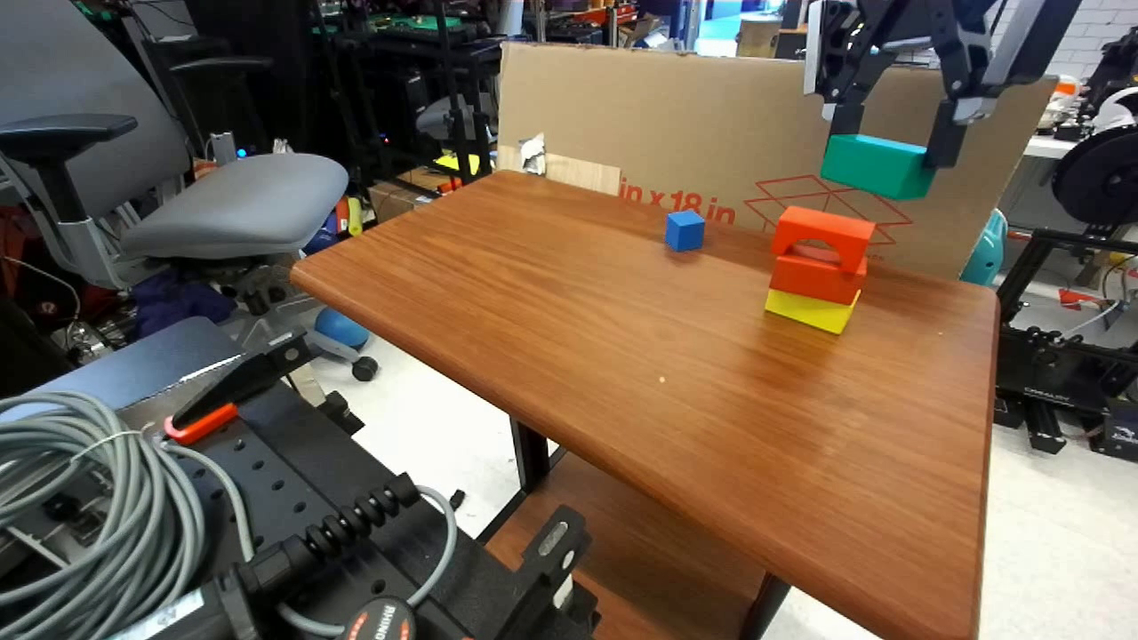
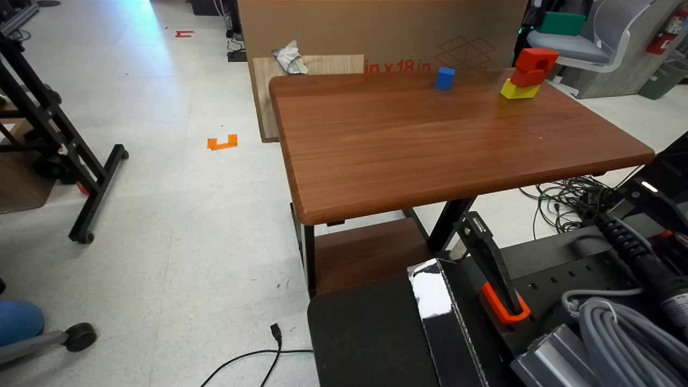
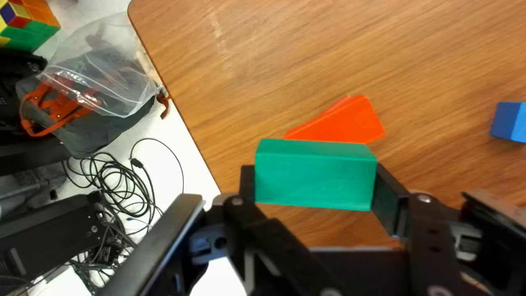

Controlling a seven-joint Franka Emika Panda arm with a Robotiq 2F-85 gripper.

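Observation:
A green block (image 1: pixel 877 166) hangs in the air with my gripper (image 1: pixel 888 142) shut on it by its two ends. Below it in exterior view 1 is a stack: a yellow block (image 1: pixel 811 310) at the bottom, a red-orange block (image 1: pixel 817 277) in the middle, and a red-orange arch (image 1: pixel 823 235) on top. A gap shows between the green block and the arch. In the wrist view the green block (image 3: pixel 315 175) spans both fingers and partly covers the stack's orange top (image 3: pixel 345 124). A blue cube (image 1: pixel 685 230) sits apart from the stack on the table.
The wooden table (image 1: pixel 597 320) is otherwise bare, with wide free room at its middle and front. A cardboard sheet (image 1: pixel 661 117) stands upright along the far edge. The stack is close to that far side.

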